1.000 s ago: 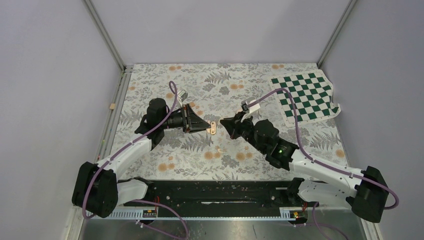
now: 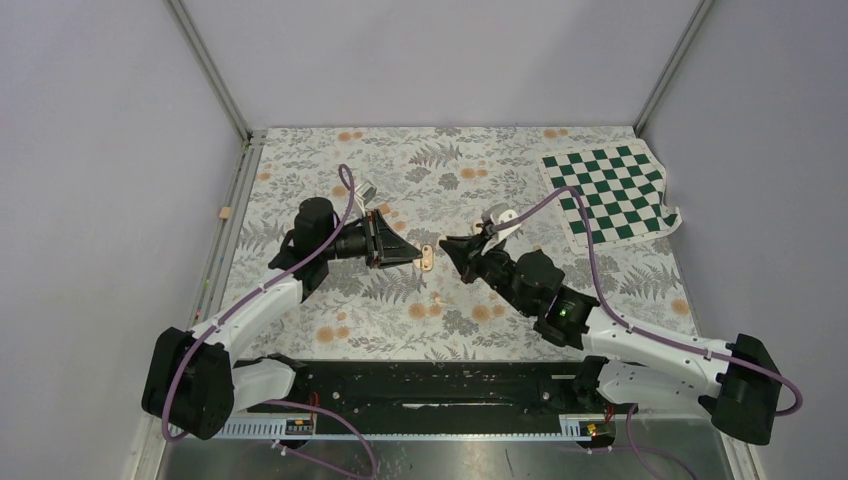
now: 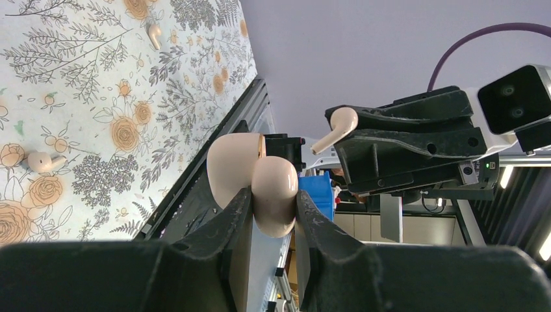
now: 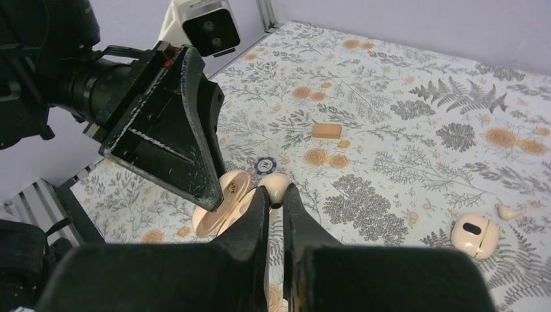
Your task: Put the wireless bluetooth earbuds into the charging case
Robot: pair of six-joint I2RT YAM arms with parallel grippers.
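Observation:
A peach charging case [image 3: 274,195] with its lid [image 3: 232,168] raised is pinched between the fingers of my left gripper [image 2: 417,257]. To its right in the top view, my right gripper [image 2: 446,241] is shut on a peach earbud [image 3: 341,125], whose stem sticks out past the fingertips. In the right wrist view the bud's rounded head [image 4: 277,186] shows between the fingers, near the open case [image 4: 224,203]. From the left wrist view, the held earbud and the case are apart. The case's slots are mostly hidden.
A separate peach case [image 4: 475,236] lies on the patterned cloth with a loose earbud [image 4: 511,212] beside it. An orange block [image 4: 326,130] and a blue round chip [image 4: 265,166] lie farther off. A green checkered board [image 2: 610,190] occupies the back right.
The right gripper turned a little at the wrist, with the earbud still in it. The left arm and the case stay nearly still.

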